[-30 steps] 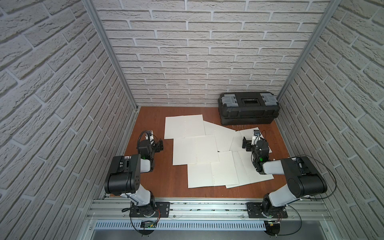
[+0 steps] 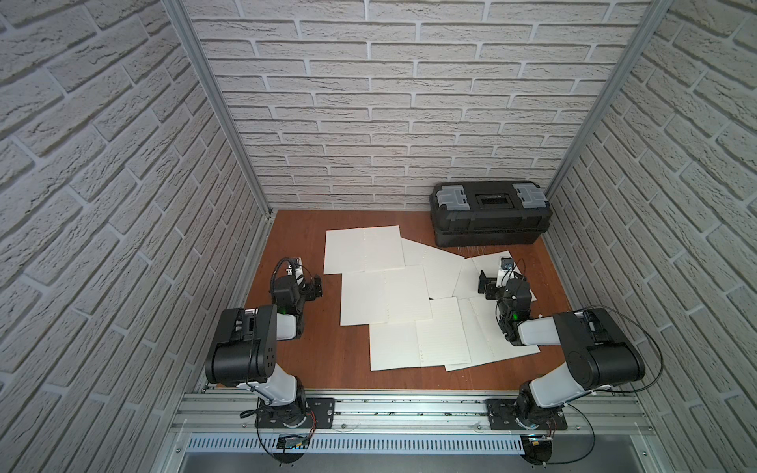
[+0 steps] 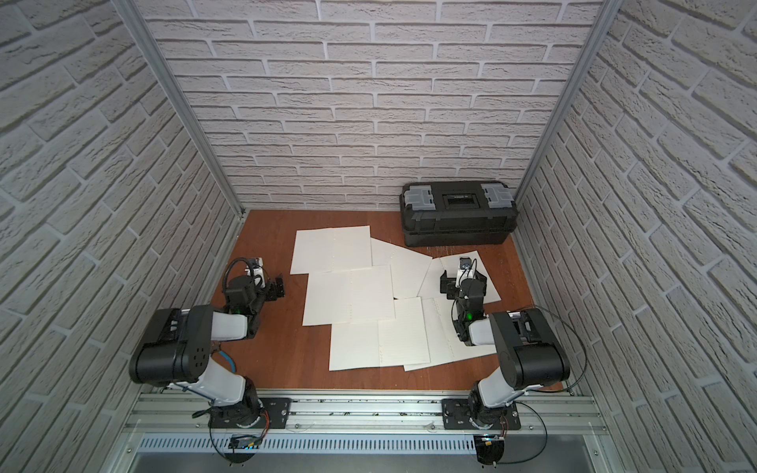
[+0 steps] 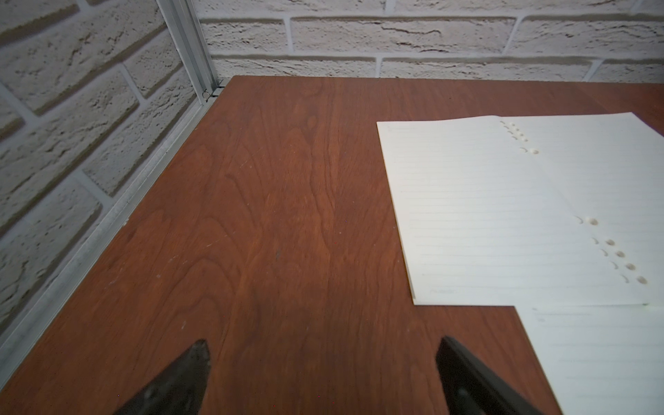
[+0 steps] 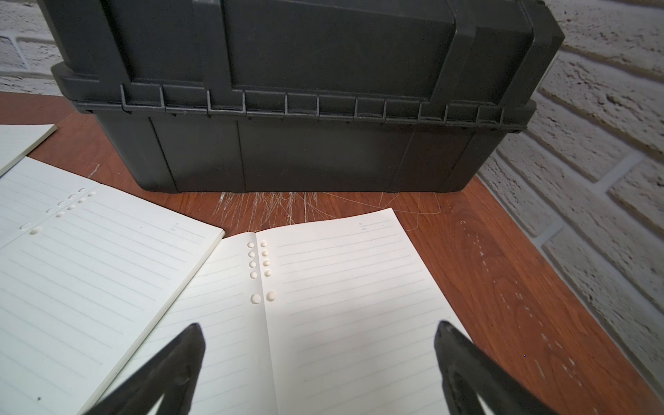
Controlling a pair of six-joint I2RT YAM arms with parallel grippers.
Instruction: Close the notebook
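Several open notebooks with white lined pages lie flat, overlapping, across the middle and right of the table. The back-left notebook (image 2: 362, 249) and the middle notebook (image 2: 385, 295) lie nearest my left arm; a front notebook (image 2: 398, 345) sits partly beneath the middle one. My left gripper is open over bare wood, left of the notebooks. Under my right gripper, also open and empty, another notebook (image 5: 339, 276) lies spread, its left page partly covered by a neighbouring notebook (image 5: 103, 276). My right arm hides parts of the right-hand notebooks in the top views.
A large black toolbox (image 2: 490, 213) stands at the back right, close behind the right notebooks. Bare wooden table (image 2: 315, 354) shows at the left and along the front edge. Brick walls close in the back and both sides.
The right gripper has shifted very slightly toward the front. The left arm and the notebooks look the same as before.
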